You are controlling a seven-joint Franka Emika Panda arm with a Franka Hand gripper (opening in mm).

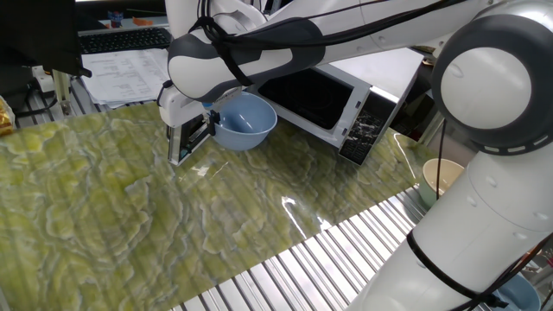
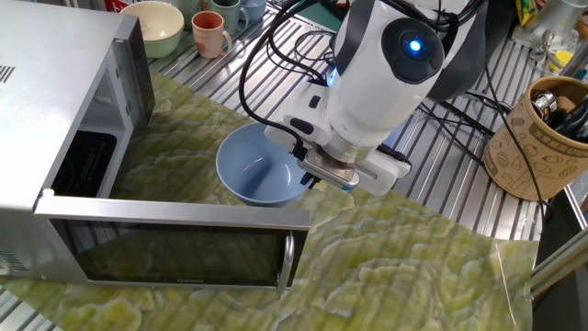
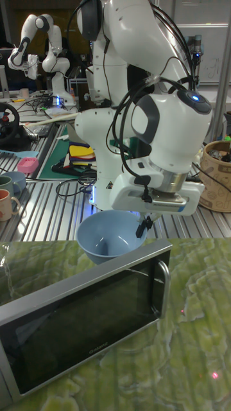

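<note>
The light blue bowl (image 1: 245, 121) is upright on the green marbled mat, beside the open door (image 2: 175, 248) of a microwave (image 2: 46, 101). At the bowl's rim on the robot's side sits my gripper (image 3: 144, 226), its dark fingers pointing down. In exterior view 2 the bowl (image 2: 257, 165) shows no contents that I can make out, and the gripper's body hides most of the fingers. The fingertips look close to the rim and near each other. Whether they pinch the rim or stand apart around it does not show clearly.
The opened door with its handle (image 2: 288, 260) stands close along one side of the bowl. Mugs, including a pink one (image 2: 210, 35), and a cream bowl (image 2: 154, 28) stand behind. A tan container (image 2: 528, 147) is off to the side. Much of the mat (image 1: 95, 207) is bare.
</note>
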